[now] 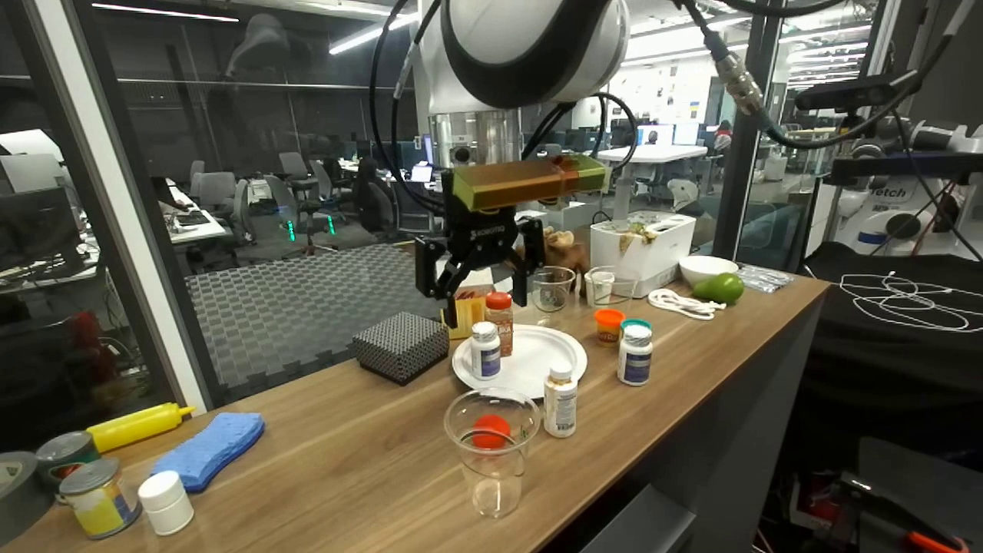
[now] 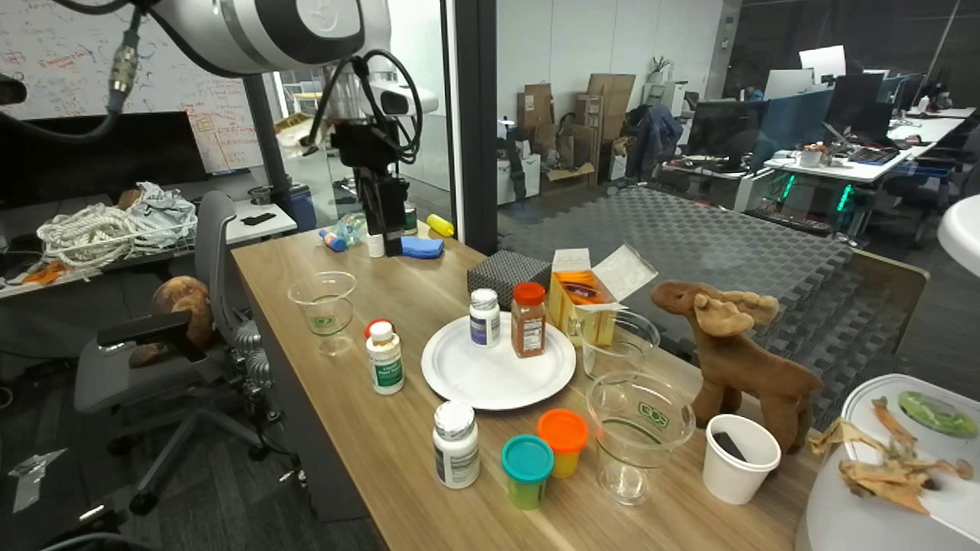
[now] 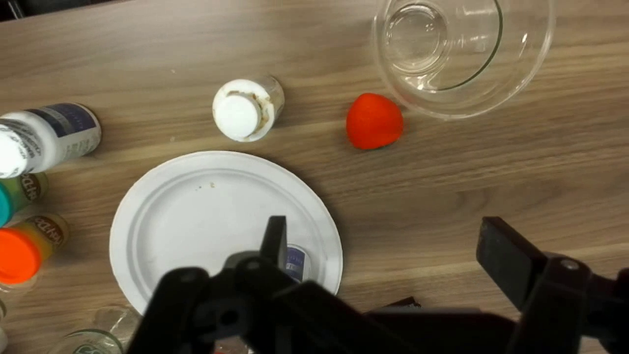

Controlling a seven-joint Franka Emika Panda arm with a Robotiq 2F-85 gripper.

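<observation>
My gripper point(image 1: 486, 302) hangs open above the table, empty between its spread fingers. In the wrist view a white paper plate point(image 3: 194, 230) lies partly behind the left finger point(image 3: 274, 241). On that plate stand a white pill bottle point(image 2: 484, 317) and a red-capped spice bottle point(image 2: 528, 321). Off the plate, another white bottle point(image 3: 247, 109) stands near a round red object point(image 3: 374, 121). A clear cup point(image 1: 494, 461) is beside the red object, which shows through it in exterior view 1. A third white bottle point(image 1: 635, 355) stands by the Play-Doh tubs.
Play-Doh tubs point(image 2: 562, 441), more clear cups point(image 2: 638, 431) and a plush moose point(image 2: 749, 358) crowd one end. A dark mesh box point(image 1: 402, 346) sits beside the plate. A blue sponge point(image 1: 210, 448) and cans point(image 1: 98, 498) lie at the other end, with bare wood between.
</observation>
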